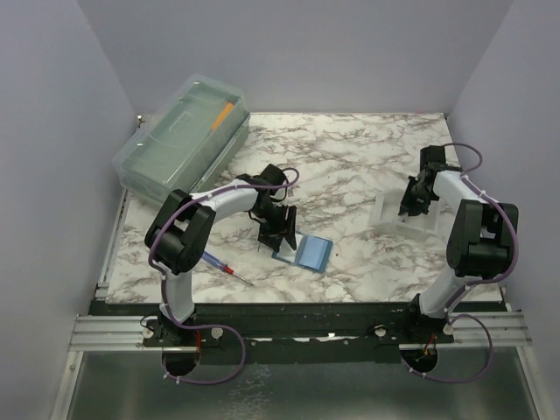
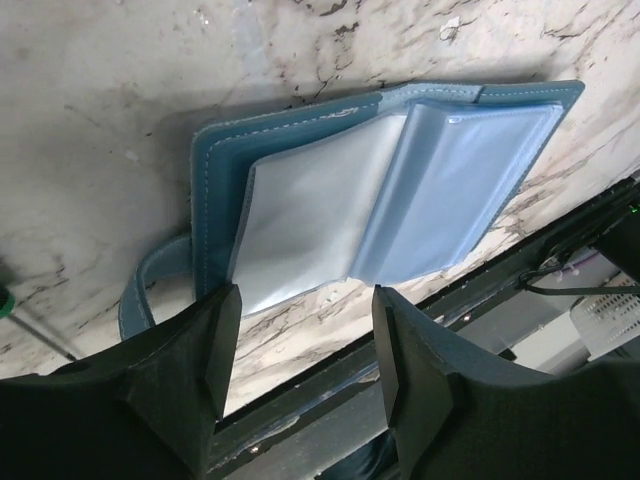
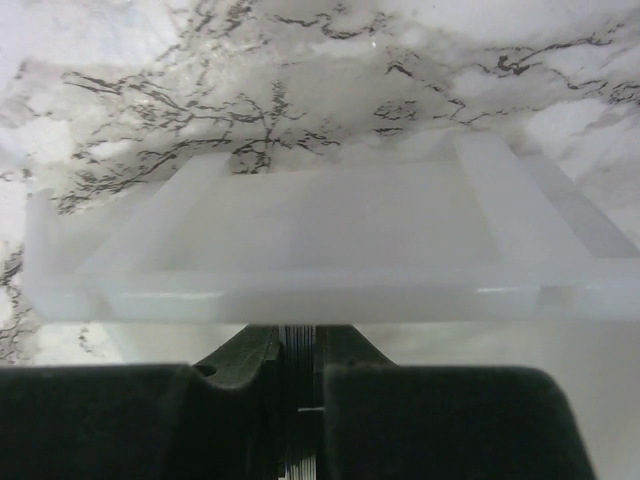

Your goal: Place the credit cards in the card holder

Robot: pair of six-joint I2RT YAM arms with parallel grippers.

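Note:
The blue card holder [image 2: 465, 165] lies unfolded on the marble table, with a whitish inner panel [image 2: 315, 190] on one half. In the left wrist view my left gripper is at its near edge, fingers apart and nothing visible between them. At the right of the table stands a white translucent rack [image 1: 385, 213]. There my right gripper [image 1: 411, 210] is shut on a thin upright stack of cards [image 3: 298, 400], whose edges show between its fingers in the right wrist view. The lower part of the stack is hidden.
A screwdriver [image 1: 226, 266] with a blue and red handle lies left of the holder. At the back left sits a large translucent green box [image 1: 179, 140]. The table's middle and back are clear.

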